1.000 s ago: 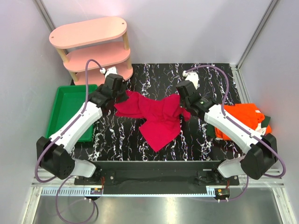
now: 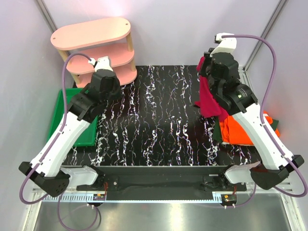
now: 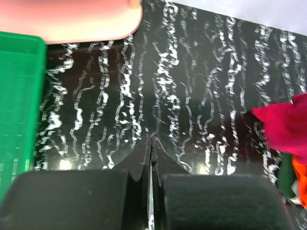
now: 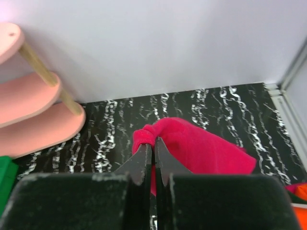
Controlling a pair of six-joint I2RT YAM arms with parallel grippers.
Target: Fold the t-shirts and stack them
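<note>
A crimson t-shirt (image 4: 201, 148) dangles in a bunch from my right gripper, which is shut on it. In the top view the shirt (image 2: 210, 98) hangs below the right arm, over the right side of the table, partly hidden by that arm. My left gripper is shut, nothing showing between its fingers, above bare tabletop near the green bin. At the right, an orange t-shirt (image 2: 236, 132) lies folded on a dark green cloth (image 2: 218, 132); the right arm covers part of this pile.
A green bin (image 2: 58, 115) stands at the left edge. Behind it is a pink tiered shelf (image 2: 91, 32). The middle of the black marbled table (image 2: 154, 120) is clear, and walls close in the back and sides.
The crimson shirt was stretched between both grippers over the middle. The left has let go and moved left; the right has carried the shirt up and to the right.
</note>
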